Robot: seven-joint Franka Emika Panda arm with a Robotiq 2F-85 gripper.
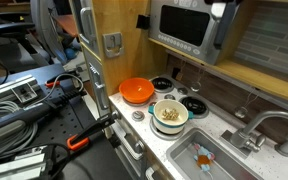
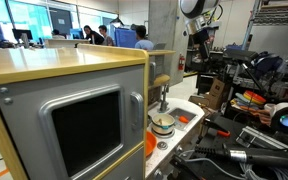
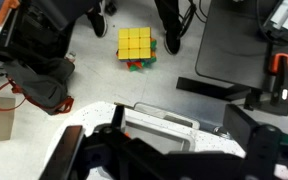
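My gripper is open in the wrist view, its two dark fingers wide apart at the bottom with nothing held between them. Below that gap lies part of the grey sink (image 3: 154, 132). High at the right in exterior view 2 hangs the arm (image 2: 198, 30), well above the counter. A dark part of the gripper (image 1: 217, 10) shows at the top of exterior view 1, in front of the microwave. A teal-rimmed pot (image 1: 170, 112) with yellowish bits inside stands on the stove, beside an orange bowl (image 1: 137, 90). An orange-and-blue item (image 1: 202, 153) rests in the sink.
The faucet (image 1: 254, 130) rises behind the sink. A microwave (image 1: 186, 25) sits on the shelf over the counter. Cables and a black table (image 1: 59, 125) stand at the left. On the floor lies a yellow-topped block (image 3: 135, 43).
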